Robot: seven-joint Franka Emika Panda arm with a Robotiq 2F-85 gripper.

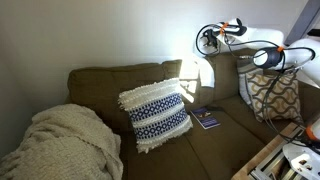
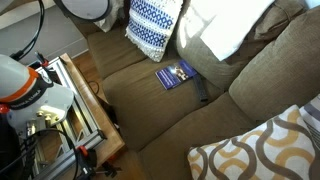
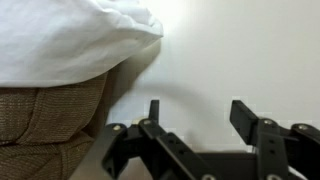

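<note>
My gripper is open, its two fingers well apart and only pale wall showing between them. In exterior view 1 the gripper (image 1: 207, 42) is high against the wall, above the sofa back. A white cloth (image 1: 197, 78) is draped over that back, below the gripper. In the wrist view the cloth (image 3: 70, 42) fills the upper left, apart from the fingers. Exterior view 2 shows the cloth (image 2: 222, 24) spread along the sofa's backrest; the gripper is out of sight there.
On the brown sofa (image 1: 215, 148) lie a blue book (image 2: 175, 74) and a dark remote (image 2: 200, 88). A blue-and-white pillow (image 1: 157, 113), a patterned cushion (image 1: 272, 97) and a chunky beige blanket (image 1: 65, 150) also rest on it. The middle seat is mostly clear.
</note>
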